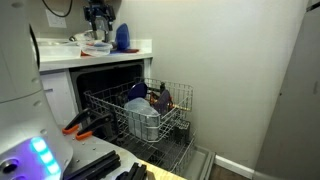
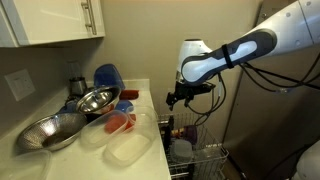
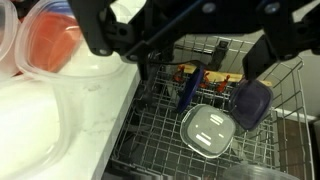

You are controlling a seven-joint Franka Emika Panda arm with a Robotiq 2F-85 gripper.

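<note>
My gripper [image 2: 179, 101] hangs fingers down beyond the counter's edge, over the dish rack side. It stands open, its dark fingers far apart in the wrist view, with nothing held between them. Below, the wire dish rack [image 1: 172, 91] is pulled out of the dishwasher. Inside lie a clear grey-rimmed plastic lid or container [image 3: 207, 130], a dark purple square lid [image 3: 251, 103] and a narrow blue item [image 3: 190, 90]. All of these sit apart from the fingers.
Clear plastic containers [image 2: 133, 150] stand on the white counter [image 2: 110, 170], one with something red inside. A metal colander [image 2: 52, 132], a steel bowl [image 2: 98, 99] and a blue upright item [image 2: 107, 76] stand farther along. Free floor shows beside the dishwasher.
</note>
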